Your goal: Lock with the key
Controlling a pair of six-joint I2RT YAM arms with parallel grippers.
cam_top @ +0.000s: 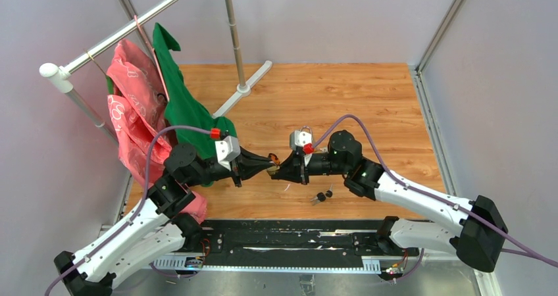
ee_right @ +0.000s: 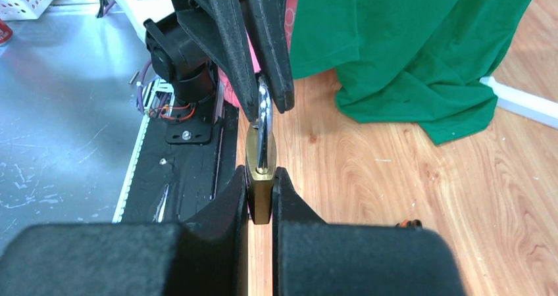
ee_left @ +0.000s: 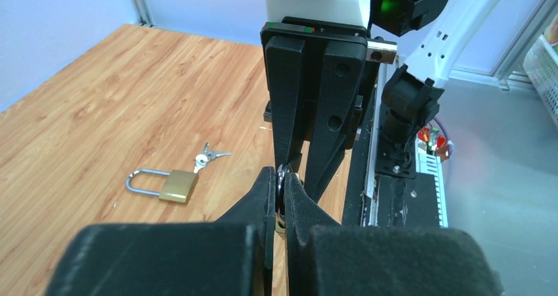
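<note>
A brass padlock (ee_right: 261,200) is held between my two grippers above the table. My right gripper (cam_top: 276,172) is shut on its brass body. From the left, my left gripper (cam_top: 270,160) is shut on the steel shackle, with the bright metal between its fingertips in the left wrist view. I cannot tell whether the shackle is fully seated in the body. Two dark-headed keys (cam_top: 320,197) lie on the table below the right arm in the top view.
In the left wrist view a second padlock (ee_left: 176,185) lies on the table beside silver keys (ee_left: 208,156). Green cloth (ee_right: 421,52) and pink cloth (cam_top: 133,105) hang from a rack at the left. The far right of the tabletop (cam_top: 368,98) is bare.
</note>
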